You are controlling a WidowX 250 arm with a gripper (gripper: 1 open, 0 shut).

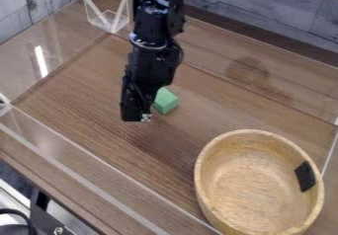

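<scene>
My black gripper (137, 113) hangs low over the wooden table, left of a small green block (166, 101) and slightly nearer the front. It looks shut; I cannot see anything held between its fingers. The block rests on the table, partly behind the gripper.
A large round tan wooden bowl (256, 208) with a dark patch inside, near its right rim, sits at the front right. A clear plastic object (109, 14) stands at the back left. The table's left edge runs along the side, and the middle left and back right are clear.
</scene>
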